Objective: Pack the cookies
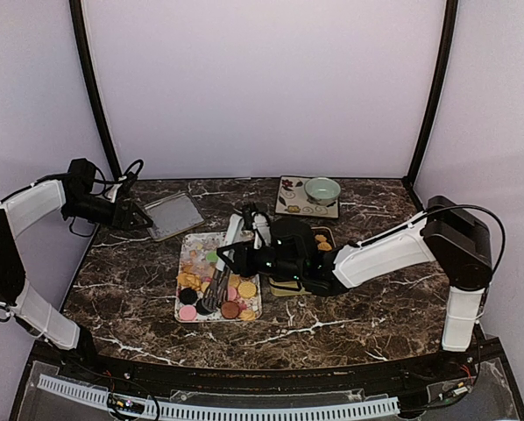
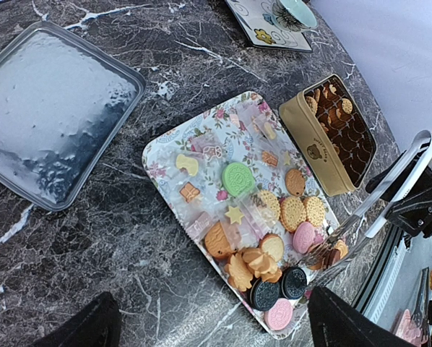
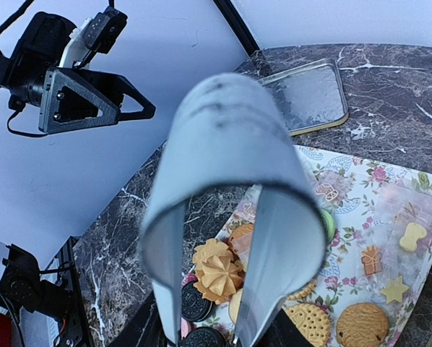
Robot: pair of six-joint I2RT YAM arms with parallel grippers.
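Note:
My right gripper (image 1: 233,253) is shut on the white handle of a pair of tongs (image 3: 227,137). The tongs' slotted ends (image 1: 218,285) point down over the near part of the floral board (image 2: 162,150), among the cookies. Whether a cookie lies between those ends, I cannot tell. On the board are a green round cookie (image 2: 238,178), dark sandwich cookies (image 2: 264,294), flower-shaped ones (image 2: 259,260) and a pink one (image 2: 279,314). To the right stands a tan box (image 2: 321,148) with cookies inside. My left gripper (image 1: 146,221) hangs at the left, open and empty.
A metal tray (image 2: 50,108) lies empty at the back left. At the back right, a patterned tray (image 1: 291,200) bears a pale green bowl (image 1: 322,190). Bare marble shows at the front and to the right.

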